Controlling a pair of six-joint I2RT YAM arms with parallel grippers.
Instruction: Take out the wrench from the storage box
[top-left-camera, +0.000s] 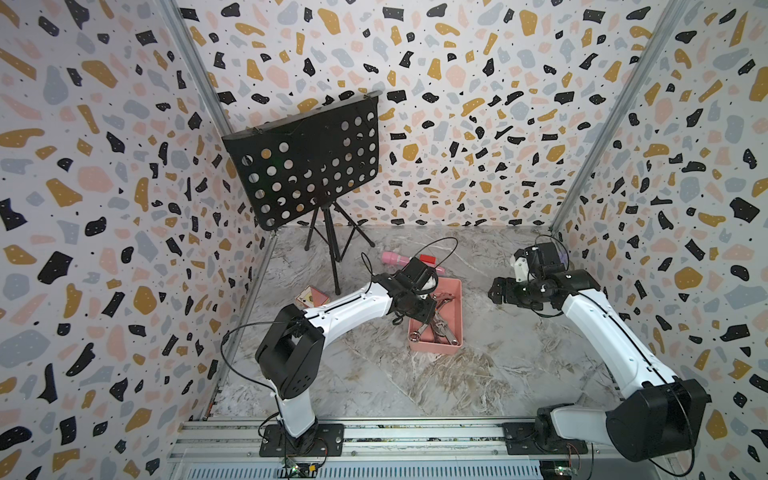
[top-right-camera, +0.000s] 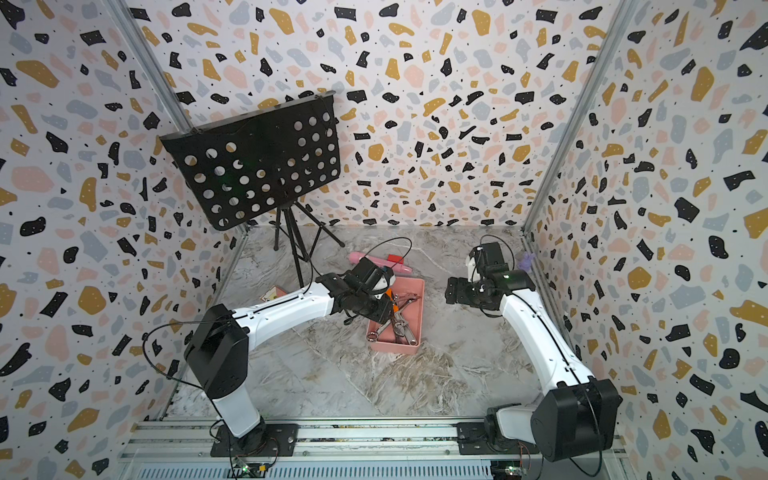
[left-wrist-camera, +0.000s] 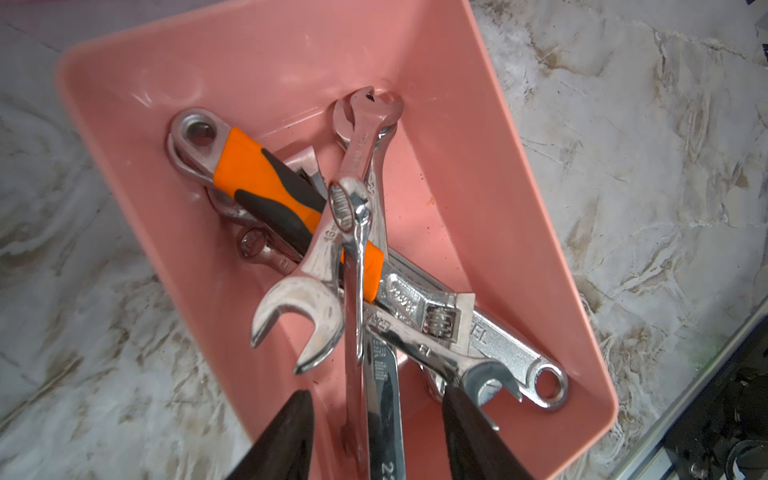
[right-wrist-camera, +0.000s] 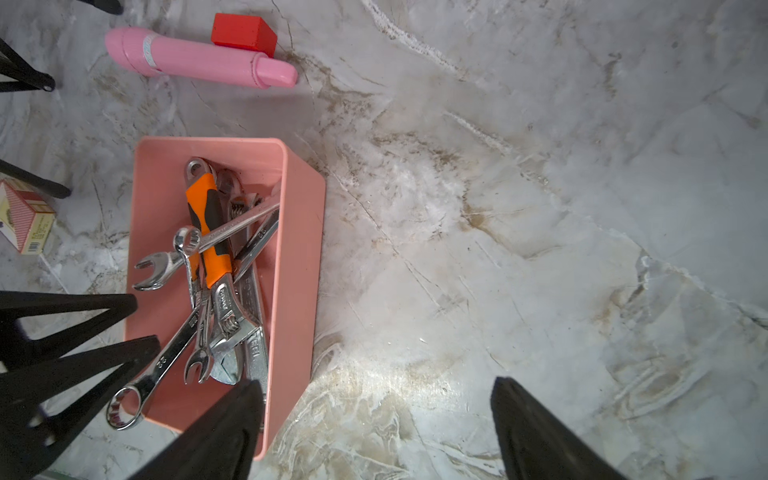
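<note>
A pink storage box (right-wrist-camera: 300, 240) holds several silver wrenches, lying crossed over one another. An orange-and-black handle (left-wrist-camera: 268, 180) belongs to an adjustable wrench (left-wrist-camera: 404, 300) in the pile. On top sit an open-ended wrench (left-wrist-camera: 320, 276) and a slim ring-ended wrench (left-wrist-camera: 354, 304). My left gripper is over the box, its fingers apart with nothing gripped between them. From the right wrist view, the left fingers (right-wrist-camera: 104, 304) reach across the box's left side, near a ring-ended wrench (right-wrist-camera: 160, 364). To the right of the box, my right gripper is open and empty above bare table.
Behind the box lie a pink bottle-like object (right-wrist-camera: 200, 60) and a red block (right-wrist-camera: 240, 32). A black tripod stand (top-left-camera: 332, 248) rises at the back left, a small carton (right-wrist-camera: 24, 216) near it. Table (right-wrist-camera: 480, 280) right of the box is clear.
</note>
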